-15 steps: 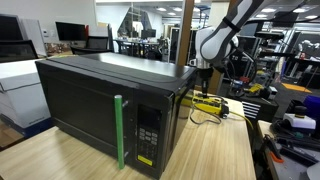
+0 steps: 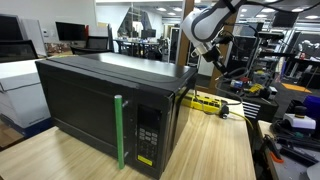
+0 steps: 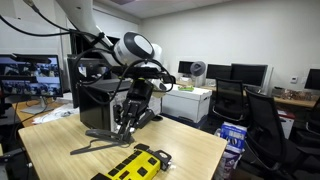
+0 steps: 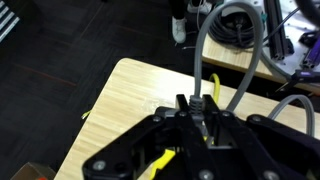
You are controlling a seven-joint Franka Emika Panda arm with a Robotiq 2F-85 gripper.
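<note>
A grey cable (image 4: 206,45) runs between the fingertips of my gripper, which is shut on it in the wrist view. The cable bends in a wide loop beyond the fingers. In exterior view 1 my gripper (image 2: 220,66) hangs above the far end of the table, right of the microwave. A yellow-and-black object (image 3: 136,164) lies flat on the table in exterior view 2; part of it shows yellow (image 4: 164,160) below the gripper in the wrist view. Exactly what the cable connects to is unclear.
A large black microwave (image 2: 118,108) fills the near table in exterior view 1, a green strip on its front. Bare wooden tabletop (image 4: 137,92) shows beside the gripper. Office chairs (image 3: 275,120) stand past the table. Other cables and equipment lie at the table's far side.
The arm has risen from low over the yellow object to well above the table. A grey cable now hangs from the raised gripper. The microwave has stayed put.
</note>
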